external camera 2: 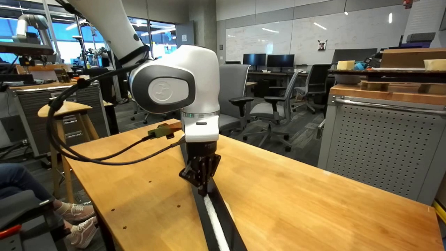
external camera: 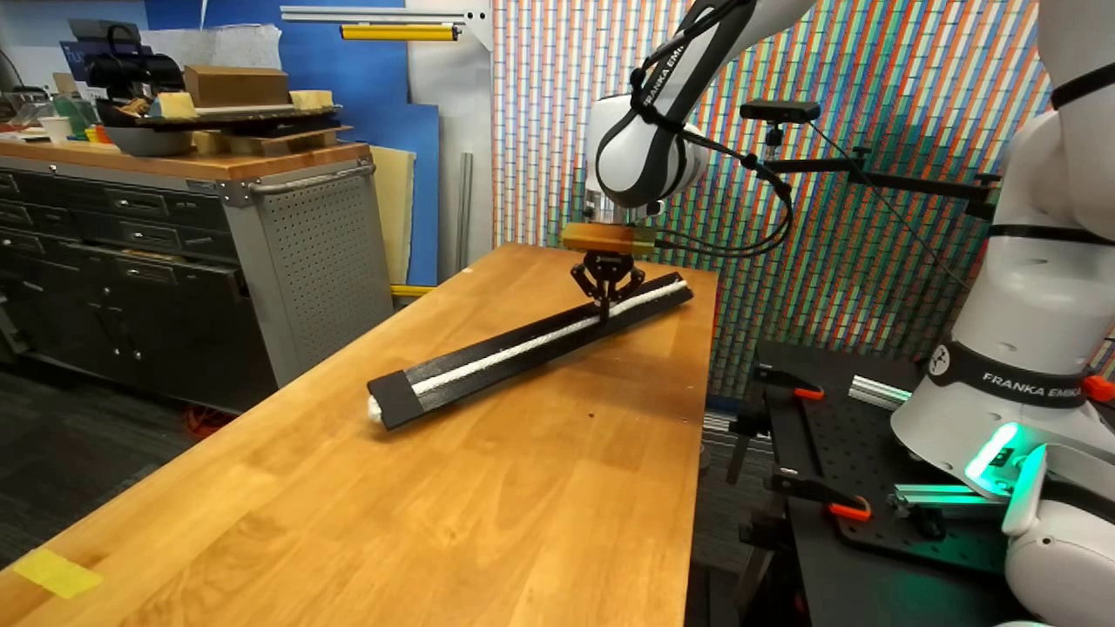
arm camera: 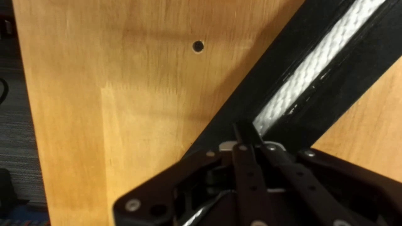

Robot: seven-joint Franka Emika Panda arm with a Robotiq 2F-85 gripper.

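Note:
A long black channel (external camera: 491, 366) lies slantwise across the wooden table, its broad grooved face turned toward the camera in exterior view 1. White braided rope (external camera: 543, 339) runs along its groove and pokes out past the near end, where a flat black piece covers it. My gripper (external camera: 604, 312) points down with its tips at the groove, past the channel's midpoint. In the wrist view the fingers (arm camera: 247, 131) are together where the visible rope (arm camera: 301, 79) ends beneath them. No rope can be made out between them; the contact is hidden. Exterior view 2 has the gripper (external camera 2: 203, 192) over the channel too.
The wooden table (external camera: 502, 512) is clear in front of the channel. Yellow tape (external camera: 57, 573) marks its near left corner. The robot's base stands on a separate black bench (external camera: 826, 543) to the right. A tool cabinet (external camera: 324, 251) stands beyond the left edge.

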